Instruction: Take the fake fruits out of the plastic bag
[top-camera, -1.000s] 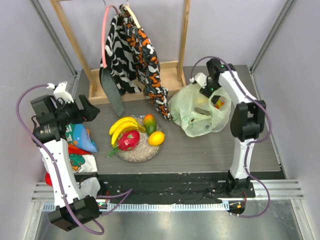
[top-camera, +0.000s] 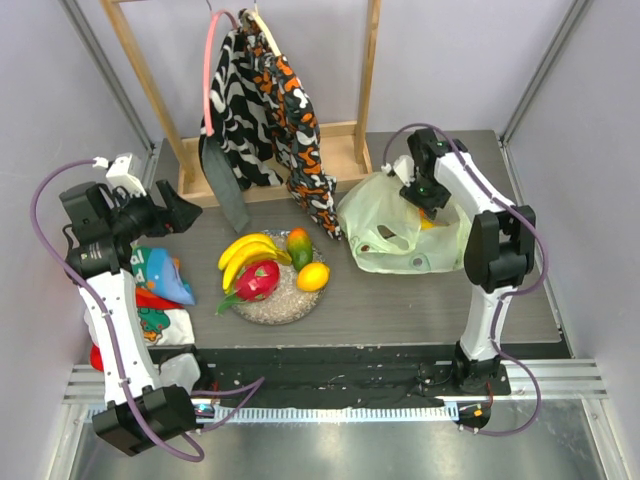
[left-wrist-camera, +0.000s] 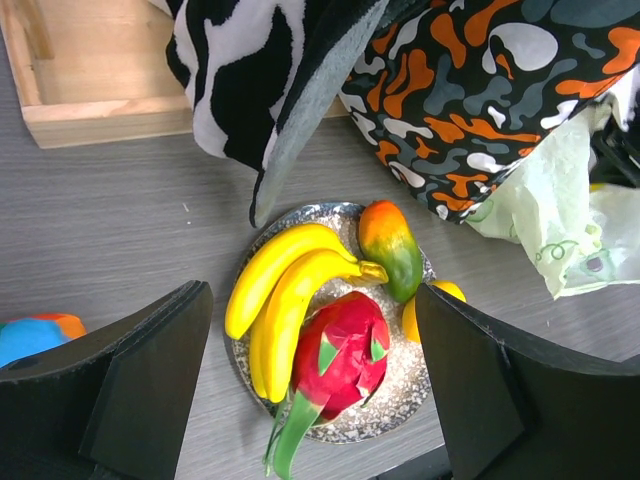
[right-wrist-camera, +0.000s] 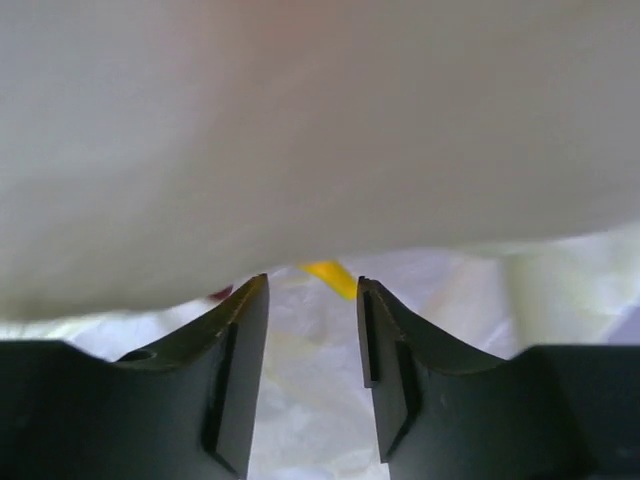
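Note:
In the top view a pale green plastic bag lies crumpled on the right of the table. My right gripper reaches down into its mouth, beside something orange-yellow that is mostly hidden. From the right wrist, the fingers of the right gripper stand part open inside the bag. A small yellow piece shows beyond them, and blurred plastic covers the upper half of that view. Over the left side my left gripper hangs open and empty, its fingers wide apart.
A speckled plate holds bananas, a dragon fruit, a mango and a lemon. Patterned clothes hang from a wooden rack behind. Folded cloths lie at left. Bare table shows at front right.
The right arm went deeper into the bag. The bag's folds and opening have shifted with it. The left arm moved slightly, and the plate looks unchanged.

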